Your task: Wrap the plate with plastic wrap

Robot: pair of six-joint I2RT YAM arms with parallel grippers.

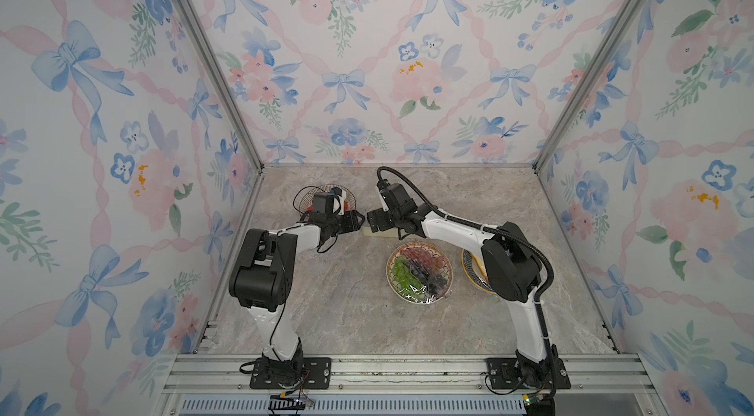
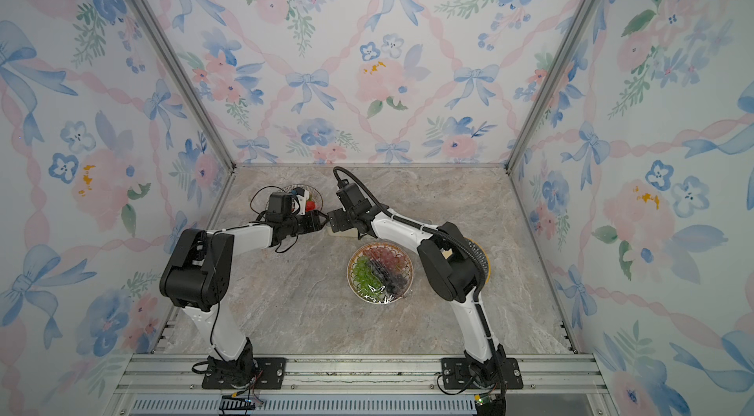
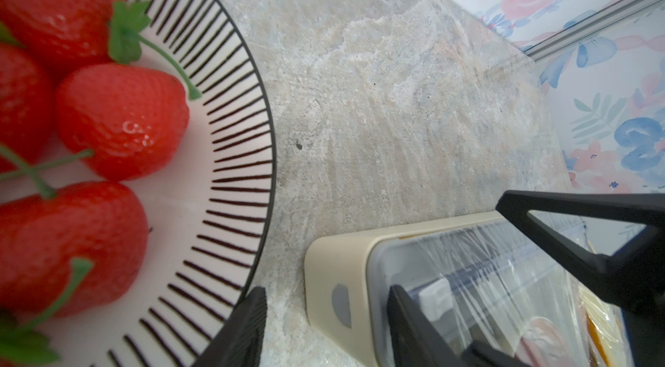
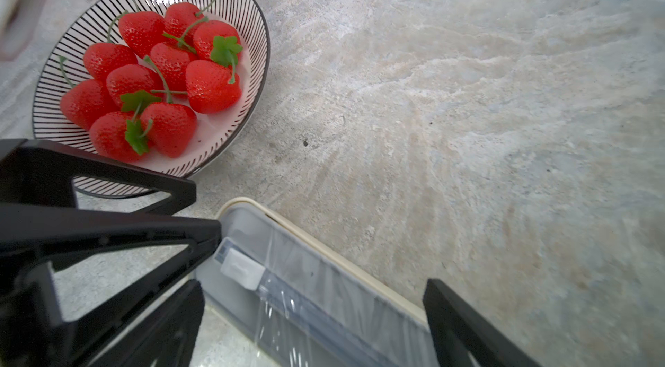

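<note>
The cream plastic wrap dispenser [image 3: 339, 256] has a clear front with the film roll inside. My left gripper is shut on its left end, close beside the strawberry bowl. In the right wrist view, my right gripper stands open over the dispenser [image 4: 298, 228], one finger to either side; whether they touch it I cannot tell. A patterned plate [image 1: 390, 257] with green, pink and dark food sits in front of the arms. Shiny clear film shows over that food.
A striped bowl [image 4: 253, 41] of strawberries [image 4: 169, 128] stands at the back left, next to the left gripper. Another yellow-rimmed plate [image 1: 474, 274] is partly hidden under the right arm. The back right and front of the table are clear.
</note>
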